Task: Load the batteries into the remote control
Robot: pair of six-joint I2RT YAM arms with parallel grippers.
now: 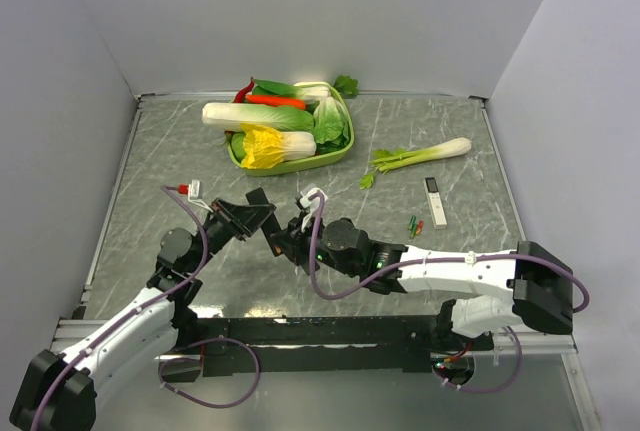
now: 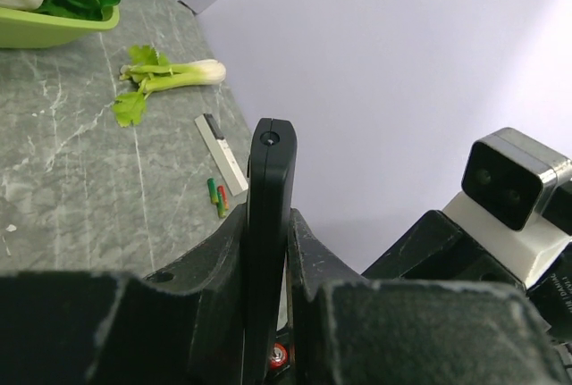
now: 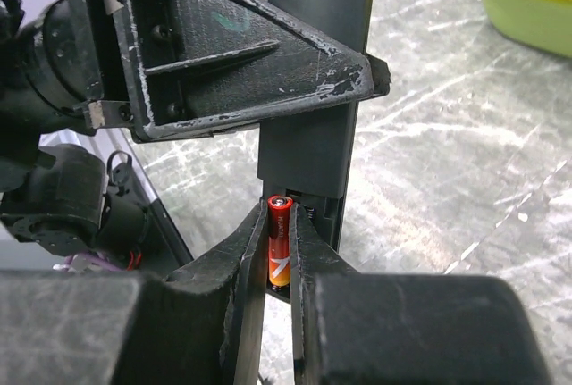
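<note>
The black remote (image 3: 313, 153) stands upright between both grippers at the table's middle. My left gripper (image 1: 262, 213) is closed around its upper part, seen end-on in the left wrist view (image 2: 271, 162). Low on the remote, its open battery compartment shows in the right wrist view, where a red and orange battery (image 3: 279, 235) sits upright at my right gripper, whose fingertips close on it. Three more batteries, two green (image 2: 213, 191) and one red (image 2: 222, 202), lie on the table to the right.
A green basket of vegetables (image 1: 300, 166) stands at the back. A celery stalk (image 1: 430, 153) and a white remote (image 1: 435, 206) lie on the right. The table's left part is mostly clear; walls border the back and sides.
</note>
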